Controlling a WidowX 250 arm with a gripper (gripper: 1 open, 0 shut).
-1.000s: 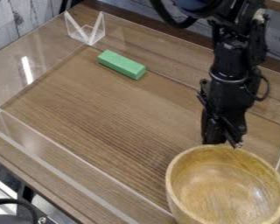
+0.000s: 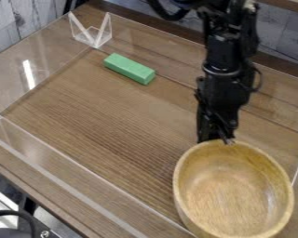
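Note:
My black gripper [image 2: 214, 134] points down at the right side, its tips at the back rim of a large round wooden bowl [image 2: 233, 192] in the lower right. Whether the fingers are open or shut on the rim is unclear. A green block [image 2: 130, 68] lies on the wooden table at the upper middle left, apart from the gripper.
A clear V-shaped plastic piece [image 2: 92, 33] stands at the back left. The middle and left of the wooden table [image 2: 77, 130] are otherwise clear. A wall edge runs along the back right.
The gripper and the bowl have shifted a little to the left, and the bowl sits slightly farther back on the table. The green block has not moved.

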